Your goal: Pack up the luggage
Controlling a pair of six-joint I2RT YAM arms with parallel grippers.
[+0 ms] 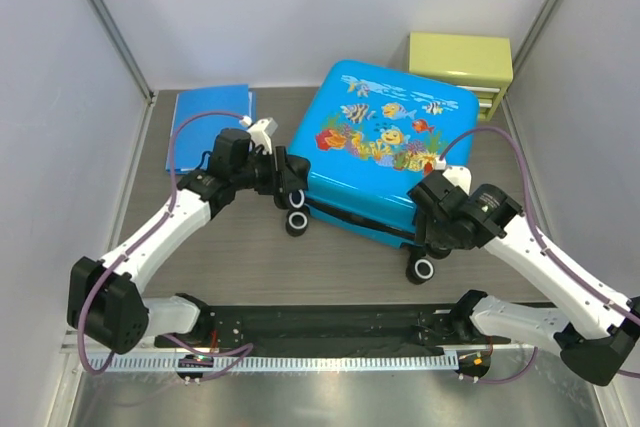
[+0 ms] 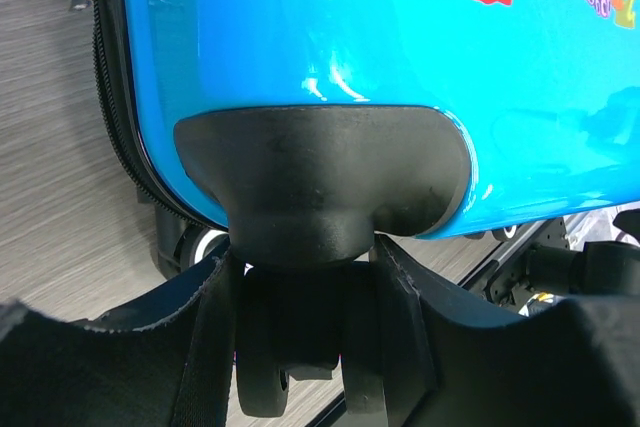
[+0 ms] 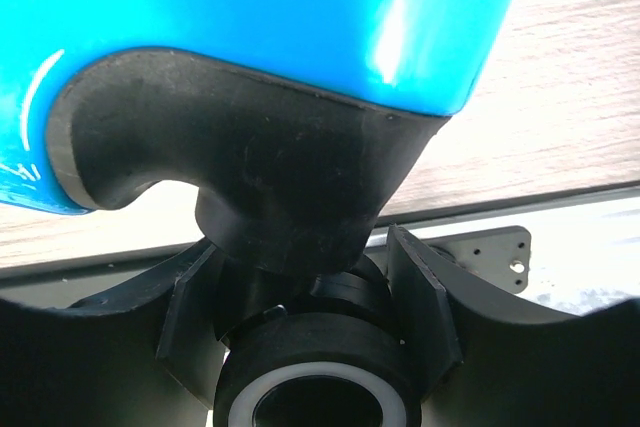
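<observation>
A blue suitcase (image 1: 385,177) printed with fish lies on its side on the grey floor, black wheels (image 1: 420,270) towards the front. My left gripper (image 1: 282,172) is at its left corner; in the left wrist view its fingers surround a black wheel housing (image 2: 320,177) under the blue shell. My right gripper (image 1: 432,232) is at the near right corner, and in the right wrist view it is shut on another wheel housing (image 3: 250,147). A zipper (image 2: 108,97) runs along the edge in the left wrist view.
A blue folder stack (image 1: 205,117) lies at the back left. A yellow-green drawer box (image 1: 460,52) stands at the back right, close to the suitcase. Floor in front of the suitcase is clear; walls border both sides.
</observation>
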